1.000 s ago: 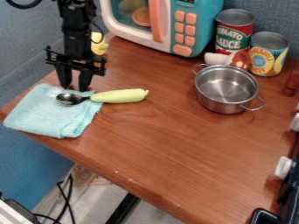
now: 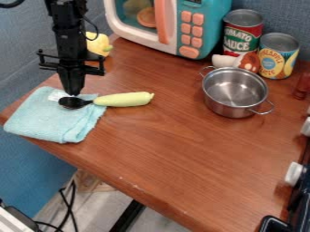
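Note:
My black gripper (image 2: pixel 72 89) is lowered over a light blue towel (image 2: pixel 49 122) at the table's left, its tips at a spoon (image 2: pixel 76 102) lying on the towel; whether it is open or shut is hard to tell. A pale yellow corn or squash toy (image 2: pixel 123 99) lies beside the spoon, reaching past the towel's right side.
A steel pot (image 2: pixel 234 91) stands at the right, with cans (image 2: pixel 276 56) and a toy microwave (image 2: pixel 169 23) behind it. An appliance (image 2: pixel 288 195) lines the right edge. The middle and front of the wooden table (image 2: pixel 182 163) are clear.
My gripper has shifted slightly left and down toward the spoon. The spoon, towel and yellow toy look nearly unchanged.

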